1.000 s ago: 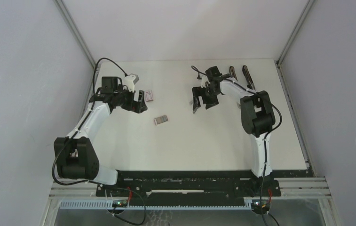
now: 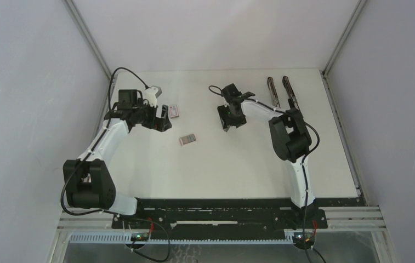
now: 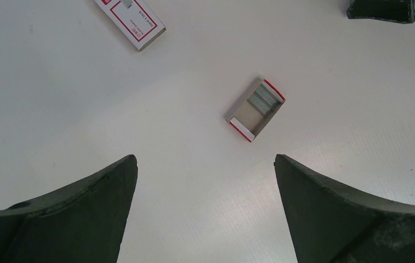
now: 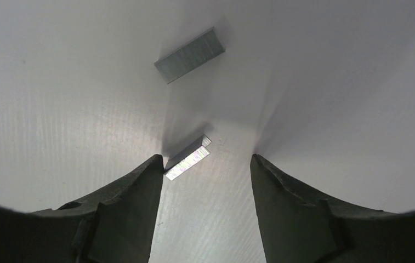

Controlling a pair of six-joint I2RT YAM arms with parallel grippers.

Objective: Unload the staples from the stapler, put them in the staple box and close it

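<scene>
Two staple strips lie on the white table in the right wrist view: a wider grey strip [image 4: 189, 55] farther off, and a shiny short strip [image 4: 187, 164] between the fingers of my right gripper. One end of the shiny strip meets or overlaps the left finger's tip; the right finger stands clear of it. My left gripper is open and empty over bare table. Two long dark staplers [image 2: 273, 91] [image 2: 290, 92] lie at the back right. From above, my right gripper [image 2: 230, 121] hides the strips.
An open box tray [image 3: 257, 109] holding grey staple strips sits mid-table, left of centre. Behind it lies a white box with red print [image 3: 134, 19]. The table's front middle [image 2: 221, 170] is clear.
Over the last second my right gripper has moved left, and its fingers have drawn closer together. The left arm, tray and box stay put.
</scene>
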